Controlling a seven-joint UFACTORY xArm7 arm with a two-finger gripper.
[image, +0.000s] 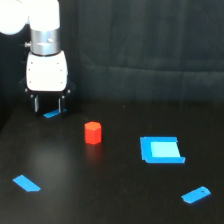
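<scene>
A red block (93, 132) stands on the black table left of the middle, lit from above. Up and to its left, my gripper (47, 104) hangs below the white arm. Its two dark fingers (62, 103) are spread apart, and I see nothing held between them. To the right lies a pale square framed in blue (146, 152), clear of the block. The gripper touches neither of these.
Blue strips mark the table at the front left (26, 184), at the front right (196, 195) and behind the gripper's fingers (52, 114). A dark curtain (140, 50) closes off the back. Bare table lies between block and square.
</scene>
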